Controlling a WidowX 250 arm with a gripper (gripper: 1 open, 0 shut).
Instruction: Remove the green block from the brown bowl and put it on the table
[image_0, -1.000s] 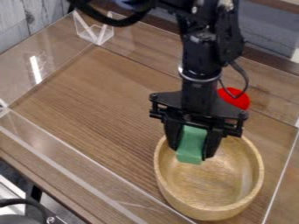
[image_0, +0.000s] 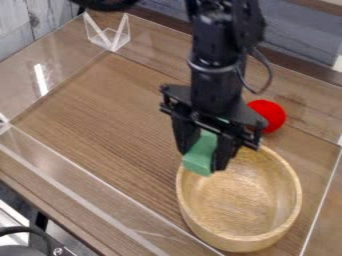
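The green block (image_0: 201, 153) is held in my gripper (image_0: 203, 145), whose dark fingers are shut on its upper part. Gripper and block hang over the upper left rim of the brown bowl (image_0: 278, 205). The bowl stands at the lower right of the camera view, and its visible inside is empty. Part of the bowl's far rim is hidden behind the gripper.
A red round object (image_0: 266, 115) lies behind the bowl, to the right of the arm. At the back left stands a clear, wire-like container (image_0: 107, 31). The wooden table (image_0: 100, 130) is bare across its left and middle.
My gripper has moved left and a little up with the green block, from over the bowl's inside to its upper left rim. The bowl has stayed where it was.
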